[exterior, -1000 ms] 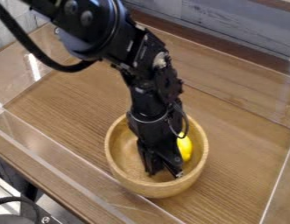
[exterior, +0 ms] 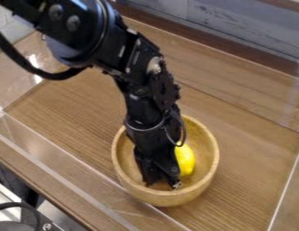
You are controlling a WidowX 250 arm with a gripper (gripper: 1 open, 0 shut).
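My black gripper (exterior: 159,173) reaches down into a round wooden bowl (exterior: 200,180) on the table, its fingertips low inside the bowl toward the front. A yellow object (exterior: 185,159) lies in the bowl just right of the gripper, partly hidden behind it. The gripper looks shut, and I see nothing clearly held between the fingers, though the tips are dark and hard to make out.
The wooden table (exterior: 242,108) is bare to the right and behind the bowl. A pale wall runs along the back. The table's front edge lies at the lower left, with cables beyond it.
The gripper and arm have shifted slightly to the left within the bowl over the last second. The bowl and yellow object look nearly unmoved.
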